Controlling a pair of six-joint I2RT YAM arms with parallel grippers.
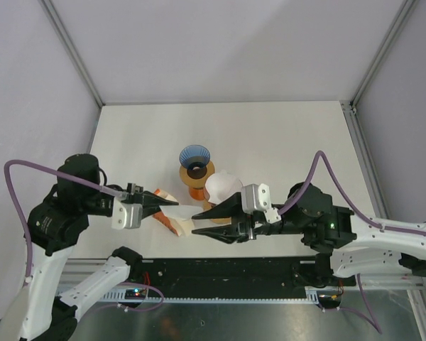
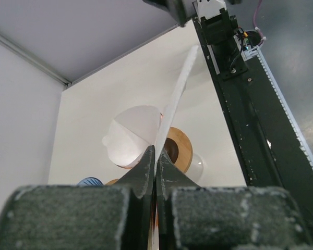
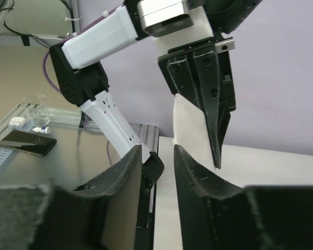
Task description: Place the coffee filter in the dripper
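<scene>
A thin white filter (image 2: 172, 104) is pinched in my shut left gripper (image 1: 157, 199), upright in the left wrist view and reaching toward my right gripper (image 1: 199, 222). The right gripper's fingers are parted around the air near the filter's free end, gripping nothing. Behind them stand an orange dripper with a blue ribbed top (image 1: 194, 156) on a wooden ring, and a second wooden-ringed dripper (image 2: 184, 146) with a white filter (image 1: 222, 185) on it, partly hidden by my right gripper.
An orange pack of white filters (image 1: 166, 220) lies on the white board (image 1: 284, 128) under the left gripper. The back and right rear of the board are clear; walls surround it.
</scene>
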